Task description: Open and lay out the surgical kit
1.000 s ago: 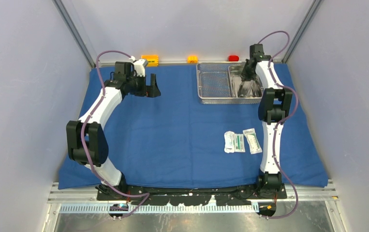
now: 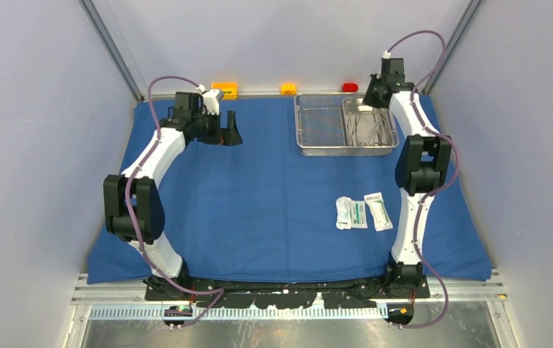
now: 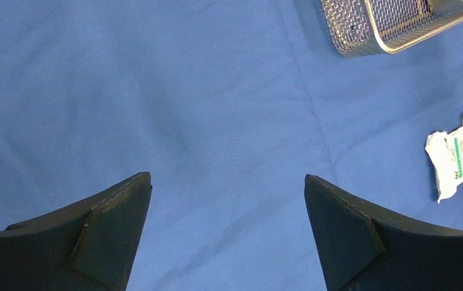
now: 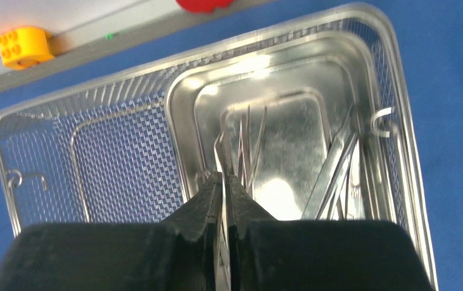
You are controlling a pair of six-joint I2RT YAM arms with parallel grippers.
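Observation:
At the back right a metal mesh basket [image 2: 317,151] holds a smaller steel tray [image 4: 177,130] with slim surgical instruments [image 4: 329,176] in it. My right gripper is over the tray, above its left group of instruments [image 4: 244,142]. Its fingertips are almost together, with a thin bright line between them; whether that is an instrument held or one lying below, I cannot tell. Three white packets [image 2: 377,211] lie side by side on the cloth in front of the basket. My left gripper hangs wide open over bare cloth at the back left, holding nothing.
A blue cloth [image 2: 237,210] covers the table; its middle and left are clear. Yellow blocks [image 2: 225,90] and a red block [image 2: 350,87] line the back edge. The basket's left half is empty.
My right gripper has shifted back and slightly right over the tray. The left arm has drifted slightly right. Basket and packets have not moved.

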